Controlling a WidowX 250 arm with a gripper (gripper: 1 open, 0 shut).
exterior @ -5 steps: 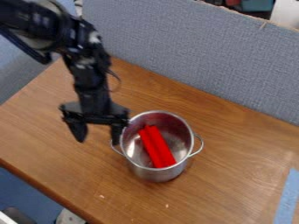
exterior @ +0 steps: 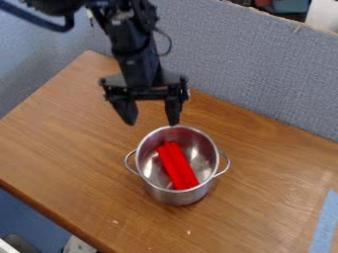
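Observation:
A steel pot (exterior: 201, 193) with two wire handles stands on the wooden table, holding a red elongated block (exterior: 177, 165) that lies along its inside. My black gripper (exterior: 150, 114) is open above and behind the pot, fingers pointing down, with nothing between them.
The wooden table (exterior: 66, 128) is clear to the left and right of the pot. Grey padded walls (exterior: 251, 69) rise behind it. A pale blue strip (exterior: 323, 217) runs at the right edge.
The arm has risen and shifted right, from low beside the pot's left to higher behind it. The pot and red block look unmoved.

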